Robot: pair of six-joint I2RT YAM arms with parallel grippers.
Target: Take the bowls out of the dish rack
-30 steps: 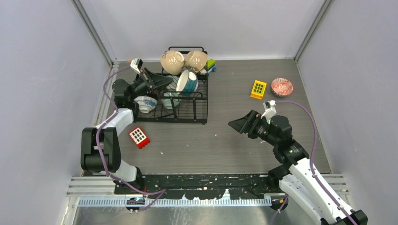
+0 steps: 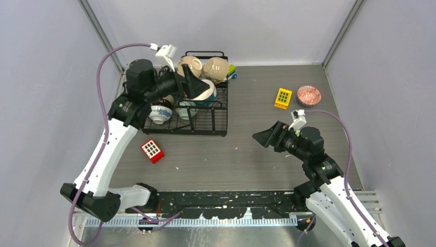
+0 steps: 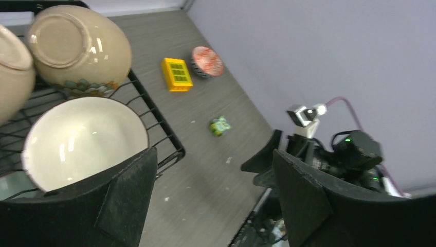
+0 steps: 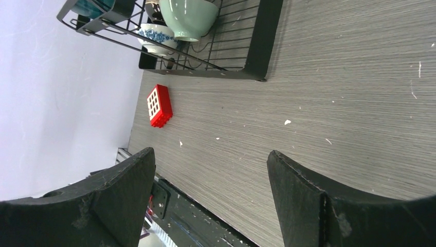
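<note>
The black dish rack [image 2: 216,131] holds two beige bowls [image 2: 216,69], a white-lined teal bowl [image 3: 85,141], a celadon bowl [image 4: 187,18] and a blue-patterned bowl [image 2: 160,114]. My left gripper [image 2: 195,80] is open above the teal bowl, partly covering it in the top view, with nothing held. My right gripper [image 2: 265,136] is open over the table, right of the rack, empty.
A red-patterned bowl [image 2: 308,95] and a yellow block [image 2: 283,98] lie at the right rear. A red block [image 2: 152,150] lies before the rack. The middle table is clear. Walls border both sides.
My left arm has risen and moved rightward over the rack. The teal bowl has tipped from side-on to facing more upward since about a second ago. The right arm barely moved.
</note>
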